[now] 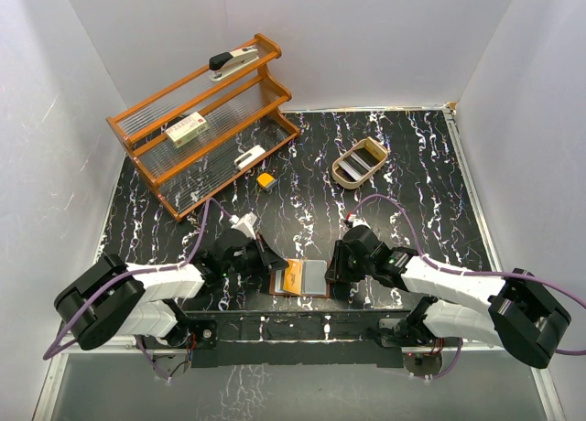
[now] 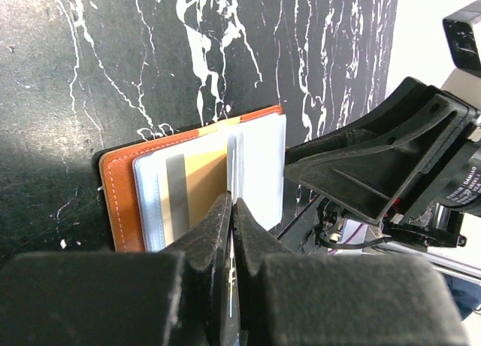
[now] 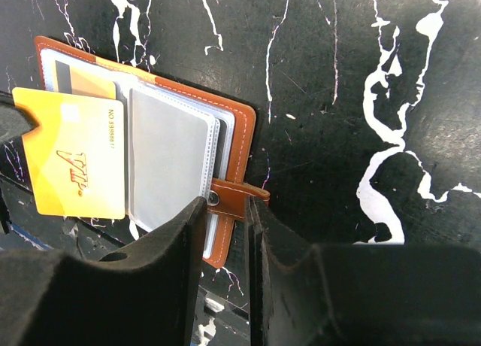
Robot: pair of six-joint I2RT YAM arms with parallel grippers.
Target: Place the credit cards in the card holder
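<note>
The brown card holder [image 3: 242,135] lies open on the dark table with its clear sleeves [image 3: 169,147] spread. My left gripper is shut on the thin edge of a yellow card, which appears edge-on in the left wrist view. In the right wrist view this card's face stands over the holder's left part, its right edge close to the sleeves' fold; whether that edge is inside a sleeve I cannot tell. My right gripper is shut on the holder's brown snap strap [image 3: 229,198] at the right side.
At the back right, a small tan basket [image 1: 360,162] holds several cards. A wooden rack [image 1: 206,128] with a stapler and a box stands at the back left, a small yellow item [image 1: 265,180] beside it. Between these and the holder the table is bare.
</note>
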